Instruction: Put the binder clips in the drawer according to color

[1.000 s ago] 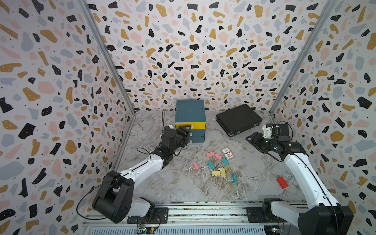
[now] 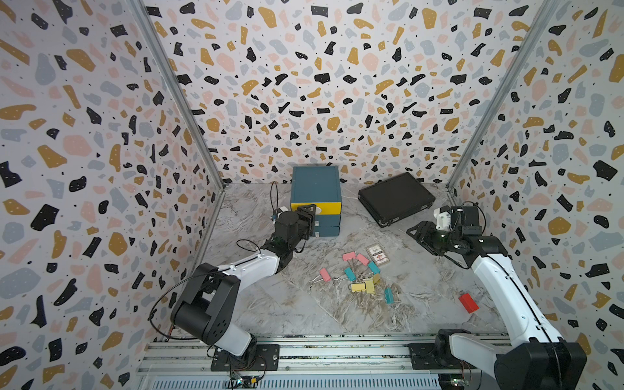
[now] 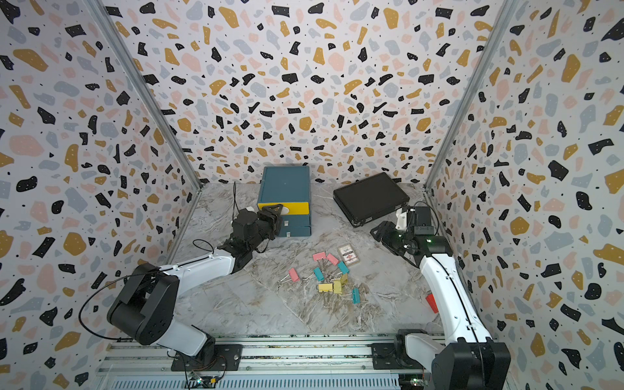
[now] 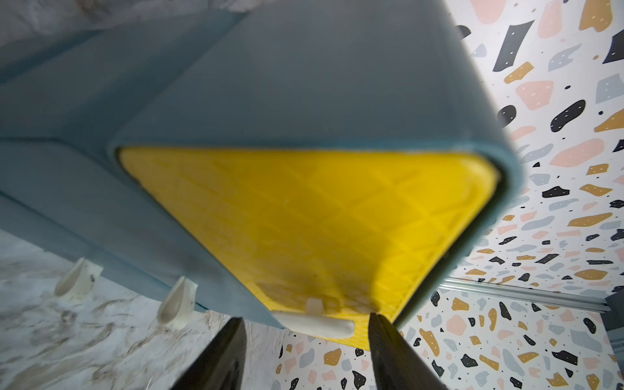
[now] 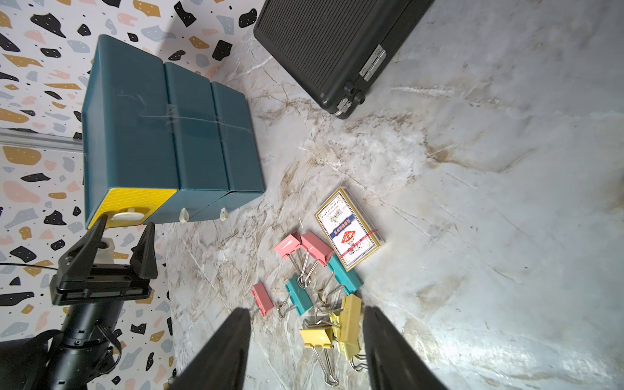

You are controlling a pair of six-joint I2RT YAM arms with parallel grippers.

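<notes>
The blue drawer unit (image 2: 316,183) stands at the back, its top drawer faced in yellow (image 4: 312,214) and closed. Below it are two blue drawers with small white handles (image 4: 178,302). My left gripper is open right at the yellow drawer, with the white handle (image 4: 328,325) showing between its fingertips; whether they touch it I cannot tell. On the table lie pink clips (image 5: 262,298), teal clips (image 5: 299,296) and yellow clips (image 5: 349,318), bunched together in part. Over the right side hangs my right gripper, open and empty.
A card box (image 5: 349,227) lies against the clip group. The black case (image 2: 396,197) rests at the back right, and a red object (image 2: 468,302) sits near the right wall. Bare table lies between the clips and the right arm.
The left arm has shifted a little rightward, its elbow swinging right, while its gripper stays at the yellow drawer front. The right arm, clips and drawers look unchanged.
</notes>
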